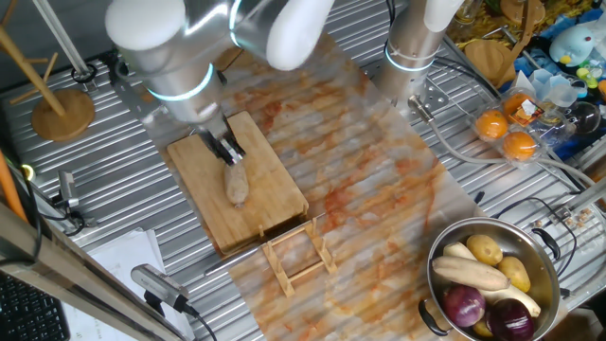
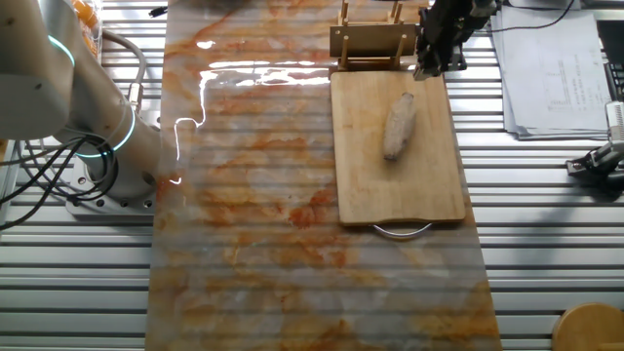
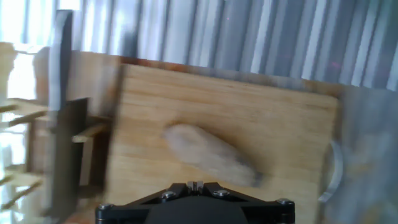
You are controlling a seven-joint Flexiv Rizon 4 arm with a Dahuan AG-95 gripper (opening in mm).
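A pale, elongated root vegetable (image 1: 236, 183) lies on the wooden cutting board (image 1: 216, 205). Exterior view 2 has the same vegetable (image 2: 400, 127) lengthwise near the board's middle, with nothing holding it. My gripper (image 1: 229, 152) hangs above the board, overlapping one end of the vegetable in exterior view 1. From the wrist, the vegetable (image 3: 211, 154) appears slanted and blurred just beyond the gripper, whose fingertips meet with nothing visible between them. In exterior view 2 the gripper (image 2: 423, 70) is dark and partly cut off at the top.
A small wooden rack (image 1: 299, 258) stands at the board's end, with a knife resting in it, its handle sticking out to the side. A steel pot (image 1: 437, 284) holds potatoes, pale roots and purple onions. Papers (image 2: 556, 73) lie beyond the board. The marbled mat (image 2: 253, 224) has free room.
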